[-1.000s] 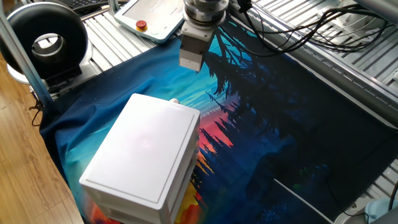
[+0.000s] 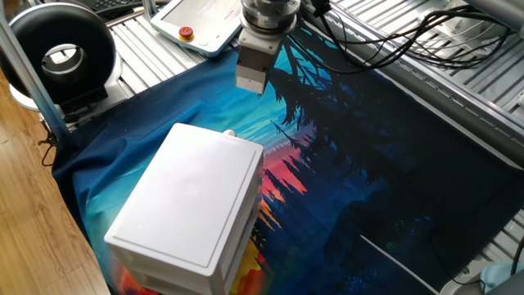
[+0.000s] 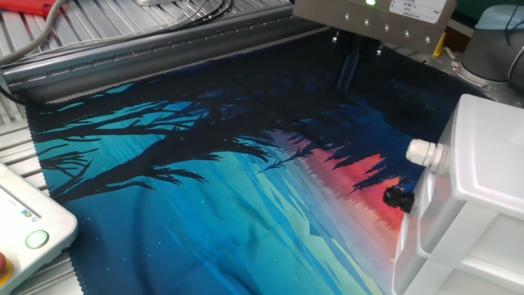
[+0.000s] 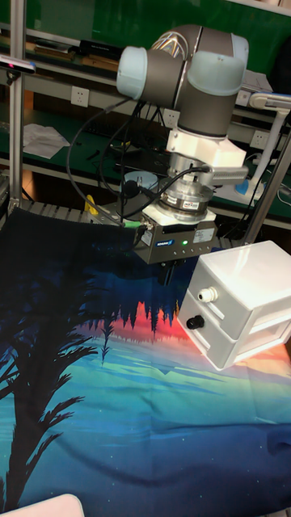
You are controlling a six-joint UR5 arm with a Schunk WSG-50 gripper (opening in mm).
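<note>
A white drawer box [image 2: 187, 192] stands on the printed cloth, its smooth top facing up. Its front has a white knob [image 4: 208, 295] on the upper drawer and a black knob [image 4: 196, 322] on the lower one. Both drawers look closed. My gripper [image 3: 345, 86] hangs over the cloth's dark part, pointing down, apart from the box and behind it in exterior view 2. Its dark fingers [image 3: 353, 64] stand close together, with nothing visible between them. In exterior view 1 the gripper's grey body [image 2: 253, 72] hides most of the fingers.
The colourful cloth [image 2: 352, 164] is bare across its middle, with folds at the left in exterior view 1. A teach pendant [image 2: 201, 24] with a red button lies past the cloth's edge. Black cables [image 2: 385, 57] and a metal rail [image 3: 164, 64] border the area.
</note>
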